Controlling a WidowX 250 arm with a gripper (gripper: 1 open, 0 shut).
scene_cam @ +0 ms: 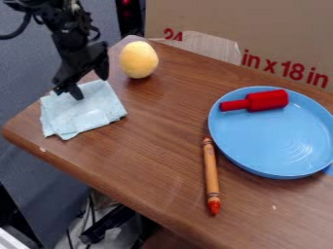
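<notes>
My black gripper [72, 84] is at the upper left, its tips low over a folded pale cloth [84, 115] on the wooden table [150, 160]; whether it is open or shut I cannot tell. A yellow ball-like object [138, 59] lies to its right. A blue plate [271, 143] on the right holds a red cylindrical object with a handle [267, 100]. An orange crayon [211, 175] lies left of the plate.
A cardboard box [240, 29] stands along the back. The middle of the table is clear. The table's left edge drops away to a grey surface and floor clutter.
</notes>
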